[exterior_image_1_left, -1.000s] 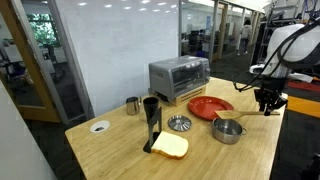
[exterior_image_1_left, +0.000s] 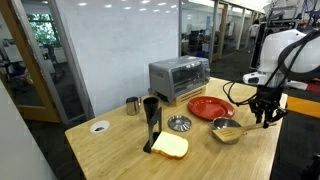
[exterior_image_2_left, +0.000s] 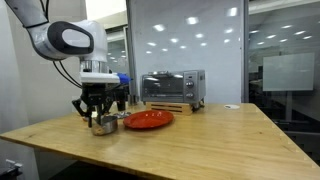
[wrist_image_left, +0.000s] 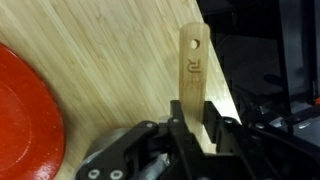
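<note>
A wooden utensil (exterior_image_1_left: 234, 132) is clamped in my gripper (exterior_image_1_left: 266, 121), its handle (wrist_image_left: 193, 75) sticking out past the fingers in the wrist view. The other end reaches left to the metal pot (exterior_image_1_left: 219, 124) in exterior view 1. That end is not inside the pot but in front of it. In exterior view 2, my gripper (exterior_image_2_left: 88, 113) is close beside the pot (exterior_image_2_left: 110, 124). Only part of the pot shows at the bottom of the wrist view, behind the gripper.
A red plate (exterior_image_1_left: 211, 107) lies behind the pot, with a toaster oven (exterior_image_1_left: 179, 77) farther back. To the left stand a black upright object (exterior_image_1_left: 152, 118), bread-like slice (exterior_image_1_left: 170, 146), metal lid (exterior_image_1_left: 179, 123) and metal cup (exterior_image_1_left: 132, 106). The front left table is clear.
My gripper has come down and slightly toward the front, still holding the utensil. The utensil's far end has dropped from above the pot's rim to across the pot's front in view.
</note>
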